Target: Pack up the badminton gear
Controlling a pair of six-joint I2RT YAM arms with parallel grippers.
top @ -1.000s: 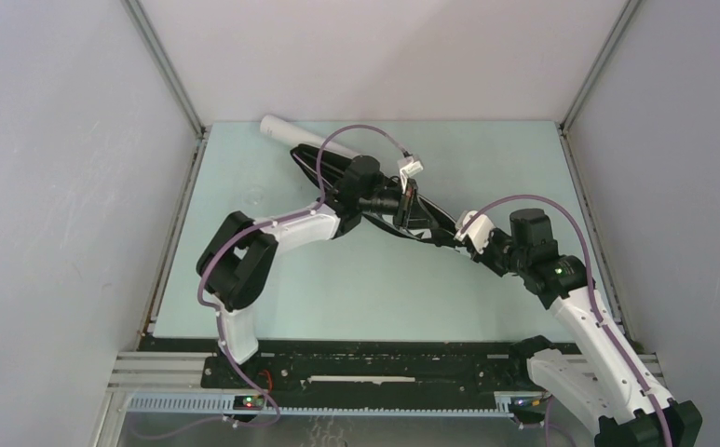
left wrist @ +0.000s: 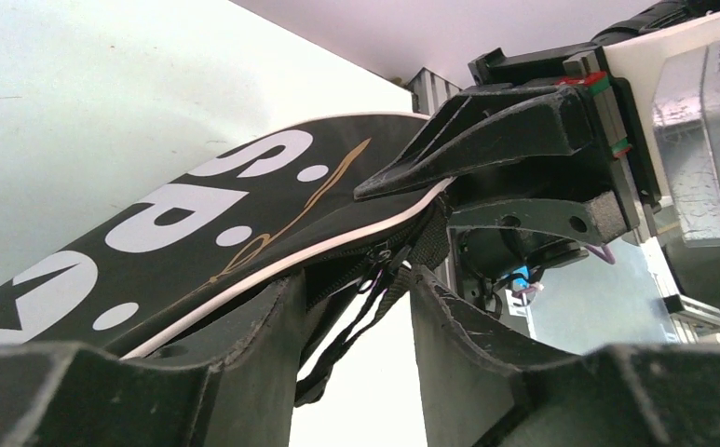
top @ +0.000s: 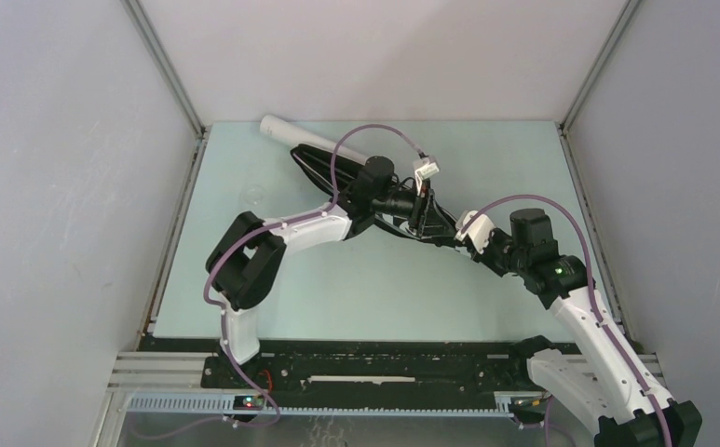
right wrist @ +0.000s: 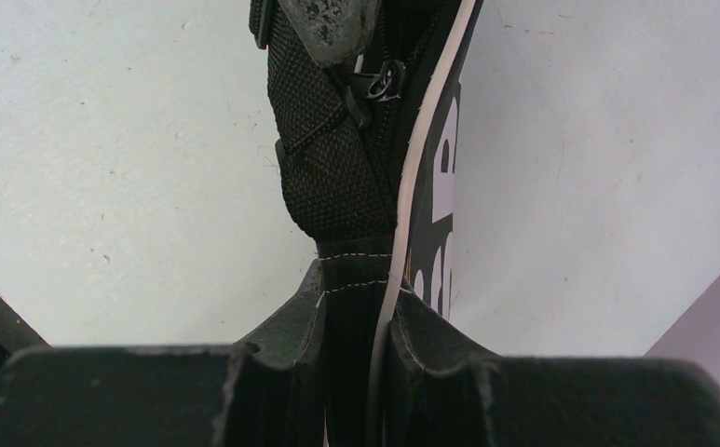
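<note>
The long black racket bag [left wrist: 300,200], with white lettering and pale piping, slants across the table. My right gripper is shut on its narrow end, just below a webbing strap [right wrist: 337,177]. A zipper pull with a dark cord [left wrist: 374,289] hangs at the zip near that end. My left gripper is part open, and the pull and cord lie in the gap between its fingers, without a visible grip on them. In the top view, the arms hide much of the bag's middle and narrow end [top: 314,168].
A white tube [top: 286,130] lies behind the bag at the back left. A faint clear round object [top: 254,195] rests at the left of the table. The table's front and right side are bare.
The right arm and the bag's far end look unmoved.
</note>
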